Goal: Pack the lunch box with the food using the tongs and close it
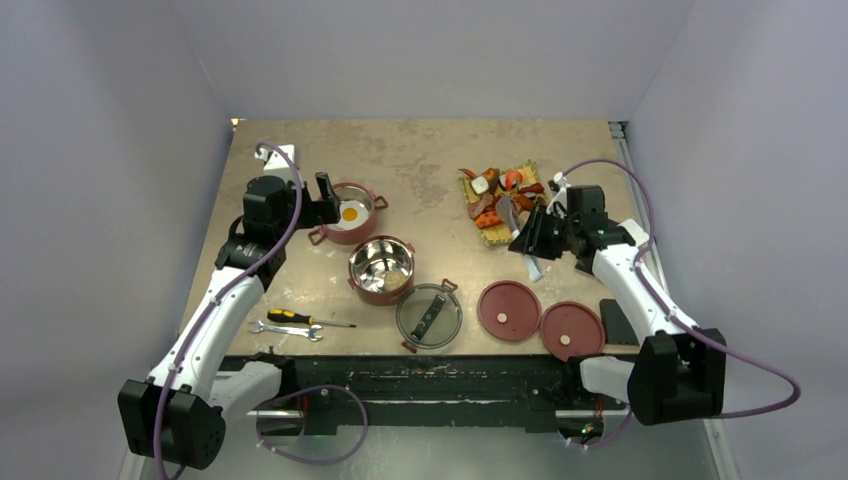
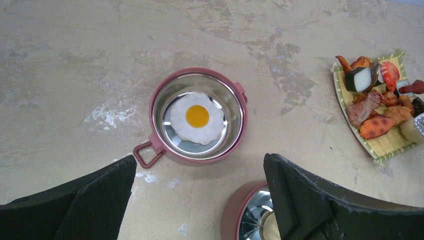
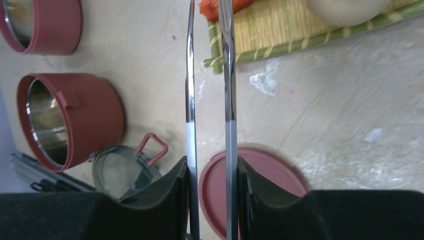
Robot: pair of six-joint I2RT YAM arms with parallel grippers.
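Observation:
A pink pot with a fried egg (image 2: 197, 117) sits at the left, under my open left gripper. A second pink pot (image 1: 382, 266) stands in front of it. The food mat (image 3: 280, 37), piled with assorted pieces, lies right of centre. My right gripper holds long metal tongs (image 3: 230, 75) between its fingers, above the front edge of the mat; whether it grips them tightly is hard to tell, as their arms stand apart.
A glass lid (image 1: 410, 320) and two pink lids (image 1: 508, 300) (image 1: 580, 325) lie along the front. A screwdriver (image 1: 285, 315) and a wrench (image 1: 280, 330) lie front left. The back middle is clear.

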